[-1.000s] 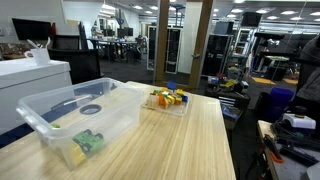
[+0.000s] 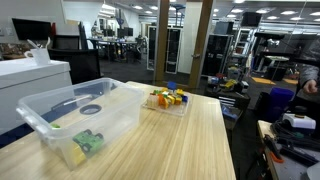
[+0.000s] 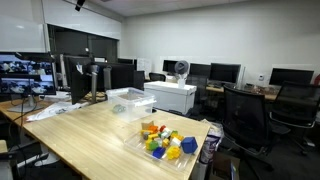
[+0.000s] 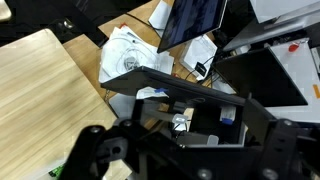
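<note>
In the wrist view my gripper appears open, its dark fingers spread wide with nothing gripped between them. Below it are clutter and the edge of the wooden table [image 4: 35, 85], so it hangs past the tabletop. A clear plastic bin [image 2: 85, 115] stands on the table in the first exterior view, with a few green and yellow items low inside. Beyond it, a shallow clear tray [image 2: 168, 108] holds several colourful blocks [image 3: 170, 142], orange, yellow, green and blue.
Bare wood [image 3: 85, 135] fills much of the tabletop. A white cabinet [image 3: 172, 95] stands behind the clear bin. Office chairs [image 3: 245, 115] lie beyond the table. Papers [image 4: 128, 52] and a dark monitor [image 4: 190, 20] are beside the table edge in the wrist view.
A person's hand now shows at the right edge of the first exterior view, where it was absent before. The bin, tray and blocks have not moved.
</note>
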